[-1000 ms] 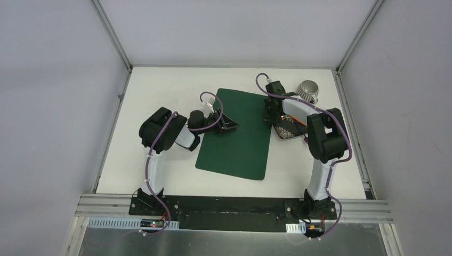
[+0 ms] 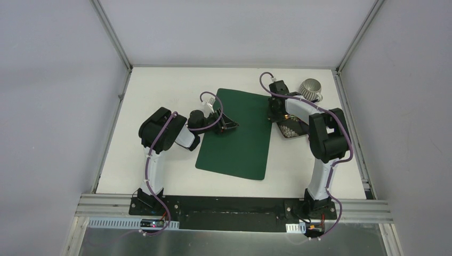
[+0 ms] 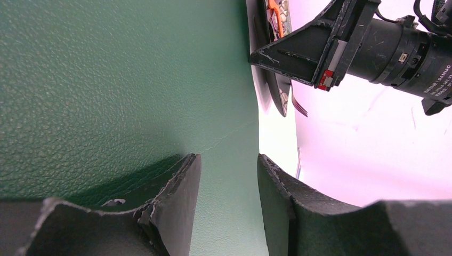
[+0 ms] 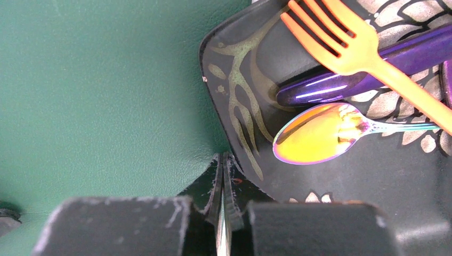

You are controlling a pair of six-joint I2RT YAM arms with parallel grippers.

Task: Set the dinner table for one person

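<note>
A green placemat (image 2: 234, 149) lies mid-table. My left gripper hangs low over it, part open and empty. My right gripper is shut at the left edge of a dark patterned tray (image 4: 240, 133), nothing seen between its fingers. In the tray, seen in the right wrist view, lie an orange fork (image 4: 352, 53), an iridescent spoon (image 4: 314, 133) and a purple utensil (image 4: 314, 93). A striped mug (image 2: 309, 87) stands at the back right, partly behind my right arm.
The white table (image 2: 165, 88) is clear at the back left and along the front. Walls border it at the back and both sides. My right arm covers much of the tray in the top view.
My right gripper and arm have shifted slightly to the right, with the tray and mug moving a little rightward too. My left arm has not visibly moved.
</note>
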